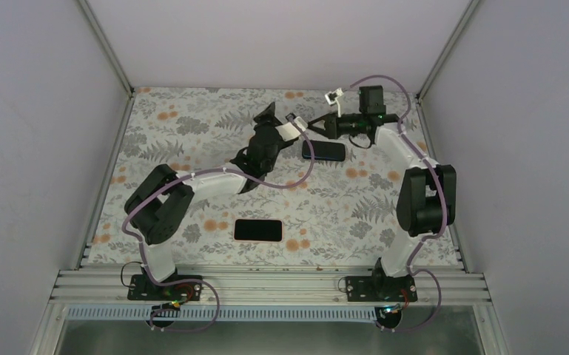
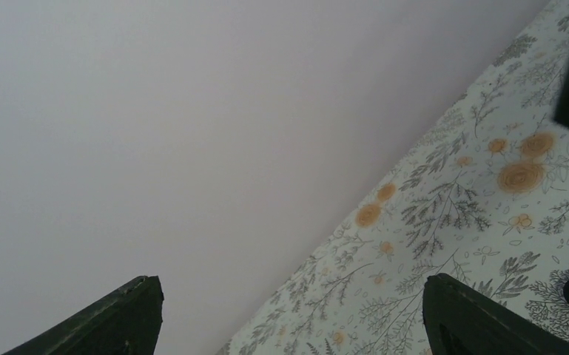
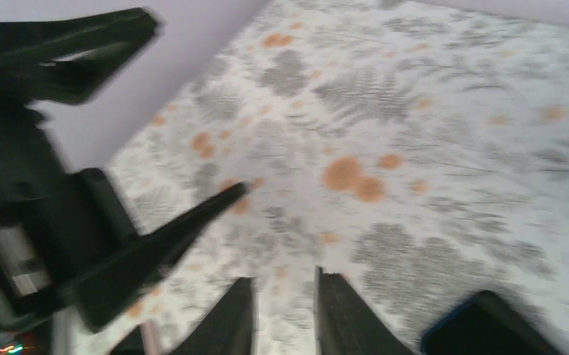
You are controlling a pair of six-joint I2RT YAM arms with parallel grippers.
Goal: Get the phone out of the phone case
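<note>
A black phone-shaped slab lies flat on the patterned cloth, below and in front of my right gripper. Its dark corner with a blue edge also appears low in the right wrist view. Whether a phone and a case are together there, I cannot tell. In the right wrist view the blurred fingers stand a little apart, cloth visible in the gap and no object clear between them. My left gripper is open and empty, raised near the right one, its fingers spread wide. A second dark phone with a pinkish edge lies near the front.
The two grippers are close together over the back middle of the table. White walls stand behind and at the sides. Cloth lies bare to the left and the right front.
</note>
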